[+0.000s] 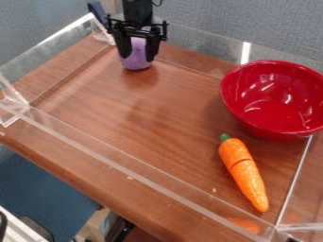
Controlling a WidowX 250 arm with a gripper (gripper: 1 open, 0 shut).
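The black gripper (136, 38) is at the back of the wooden board, low over a purple object (136, 59) that stands there. Its fingers come down around the top of the purple object, whose upper part they hide; whether they are closed on it I cannot tell. A red bowl (271, 99) sits at the right. An orange toy carrot (244, 175) with a green top lies in front of the bowl.
A clear plastic wall (127, 180) rims the board (151, 132). The middle and left of the board are bare. A grey wall stands behind, and a blue area lies below the front left edge.
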